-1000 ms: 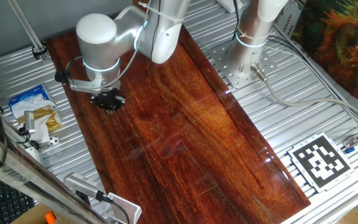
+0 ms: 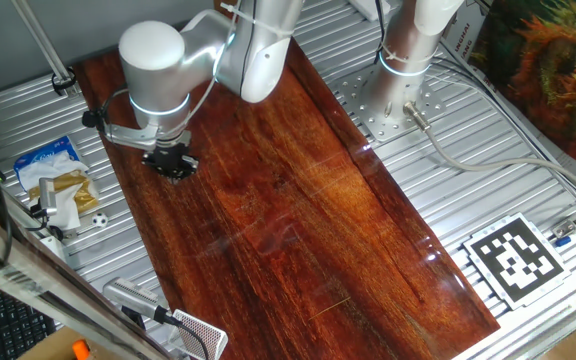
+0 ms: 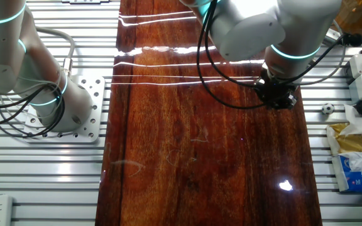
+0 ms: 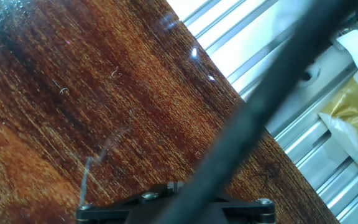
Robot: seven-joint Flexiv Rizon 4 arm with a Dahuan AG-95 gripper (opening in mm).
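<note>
My gripper is a dark shape under the wrist, above the left part of the brown wooden board. In exterior view 2 the gripper shows near the board's right side. Only its black upper parts show along the bottom of the wrist view, where a dark cable crosses in front. Whether its fingers are open or shut is unclear. No object shows between the fingers. A small black-and-white ball rests on the ribbed metal table beside the board, apart from the gripper.
A blue-and-white tissue pack with a gold-brown part lies left of the board. A white box with a red button stands near the ball. A marker board lies at the right. The wooden board is bare.
The ball has moved a little to the right in exterior view 1, toward the wooden board. My gripper has shifted very slightly left.
</note>
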